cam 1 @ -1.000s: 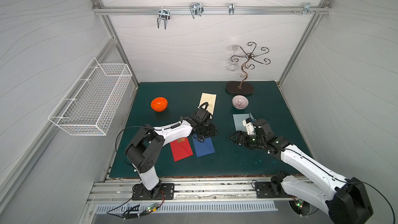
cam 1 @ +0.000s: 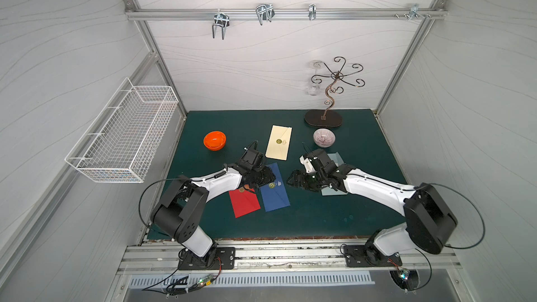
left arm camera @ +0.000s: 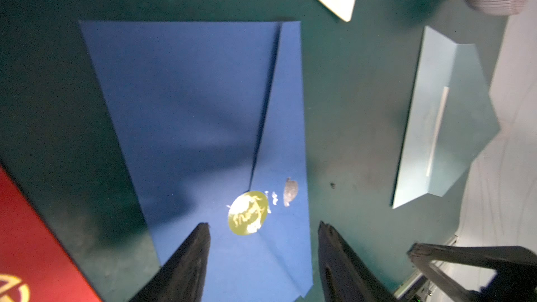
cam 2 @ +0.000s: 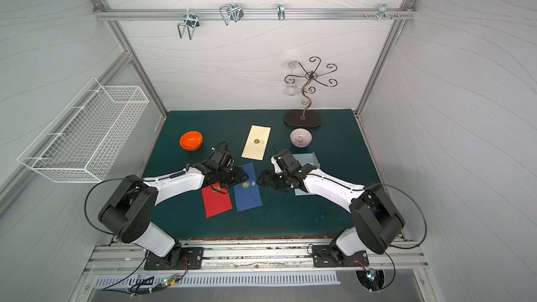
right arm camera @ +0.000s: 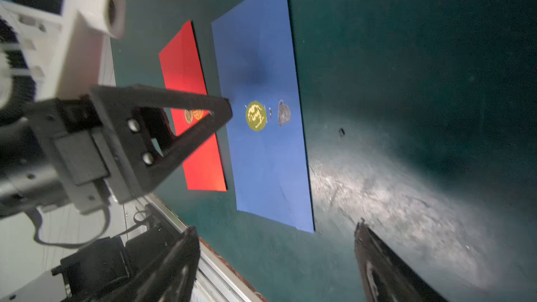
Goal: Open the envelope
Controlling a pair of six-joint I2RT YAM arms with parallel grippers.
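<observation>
A blue envelope [left arm camera: 190, 106] with a gold seal lies flat on the green table; its flap [left arm camera: 285, 123] lies down along one long side, with a narrow dark gap at its edge. My left gripper hovers over it, fingers apart and nothing between them. To the right of the blue envelope, my right gripper is held above bare table, its fingers also spread and empty. In the left wrist view, a light blue envelope [left arm camera: 428, 106] has its pointed flap [left arm camera: 470, 111] folded outward. A red envelope [cam 1: 244, 204] and a cream envelope [cam 1: 278, 144] lie nearby.
At the back stand an orange bowl [cam 1: 214, 141], a pinkish glass bowl [cam 1: 324, 137] and a metal stand [cam 1: 323, 118]. A white wire basket [cam 1: 134, 134] hangs on the left wall. The table's front middle is clear.
My right gripper has moved left, toward the blue envelope. The left gripper has drawn back to the left, uncovering more of the blue and cream envelopes.
</observation>
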